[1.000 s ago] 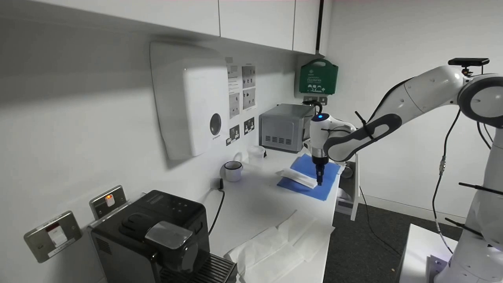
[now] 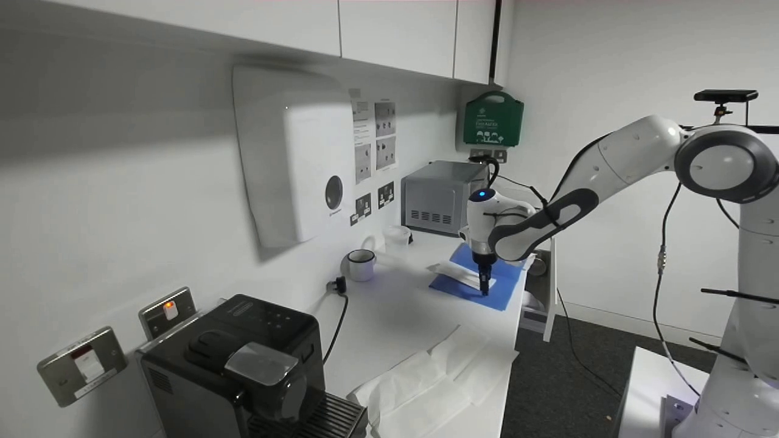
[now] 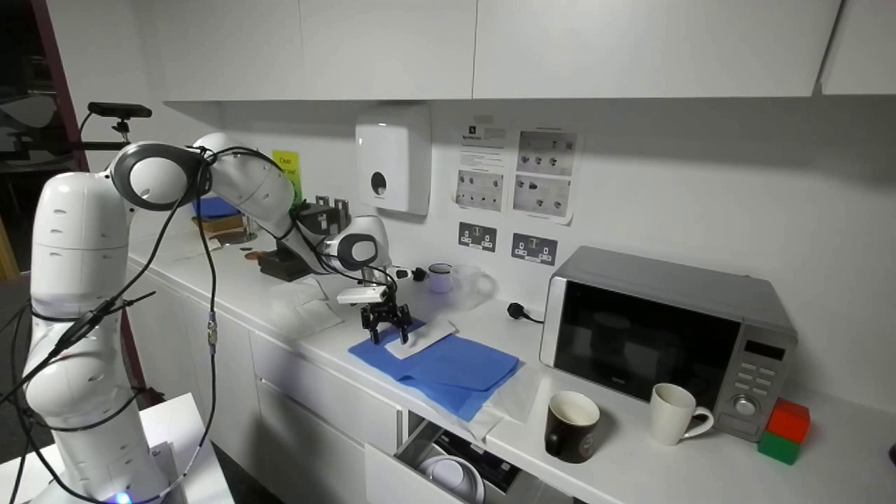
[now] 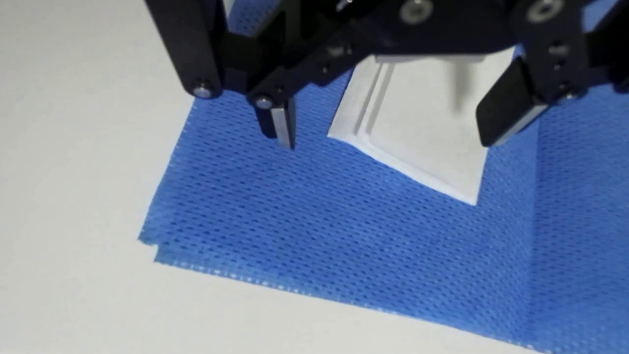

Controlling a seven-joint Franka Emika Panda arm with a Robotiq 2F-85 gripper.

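Observation:
A blue cloth (image 3: 470, 365) lies folded on the white counter, with a flat white packet (image 3: 422, 339) resting on top of it. My gripper (image 3: 388, 339) is over the cloth's left end in the second exterior view, pointing down, its fingers spread and empty. In the wrist view the packet (image 4: 424, 118) shows between and below the fingers of the gripper, nearer the right one; the blue cloth (image 4: 354, 224) fills most of the space beneath. Whether the fingertips touch the cloth or packet I cannot tell.
A black mug (image 3: 572, 428), a white mug (image 3: 674, 415), stacked red and green blocks (image 3: 784, 430) and a microwave (image 3: 655, 336) stand to the right. Below the counter edge a drawer (image 3: 411, 470) is open. White sheets (image 2: 438, 383) lie near the coffee machine (image 2: 241, 358).
The arm has moved left and down in the first exterior view, bringing the gripper lower over the cloth and packet. The cloth and packet look unmoved.

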